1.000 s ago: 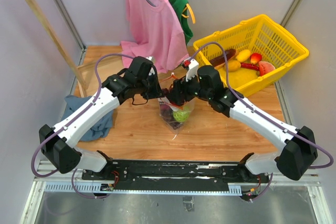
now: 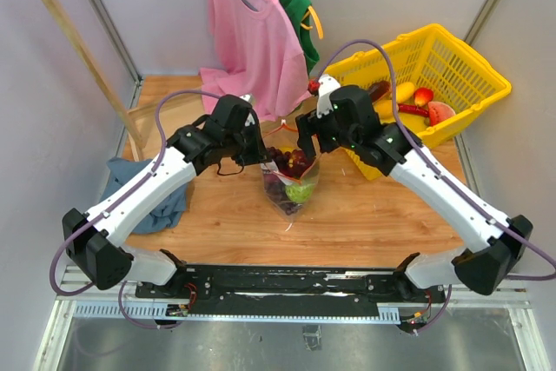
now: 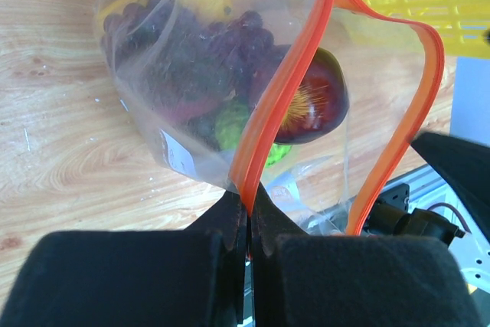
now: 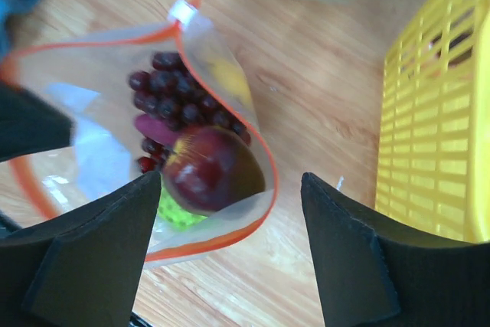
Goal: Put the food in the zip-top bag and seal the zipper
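Observation:
The clear bag [image 2: 289, 188] with orange zipper stands mid-table holding grapes [image 4: 172, 93], a dark red round fruit [image 4: 210, 170], green and yellow food. My left gripper is shut on the bag's rim at the orange zipper. My right gripper is open above the bag's mouth, with nothing between its fingers; the red fruit lies below it, inside the bag.
The yellow basket [image 2: 469, 84] with more food is at the back right. A blue cloth [image 2: 156, 206] lies at the left. Garments [image 2: 248, 41] hang from a wooden rack behind. The front table is bare.
My right arm has risen and moved right, away from the bag's middle, uncovering the food inside. The left arm has stayed still.

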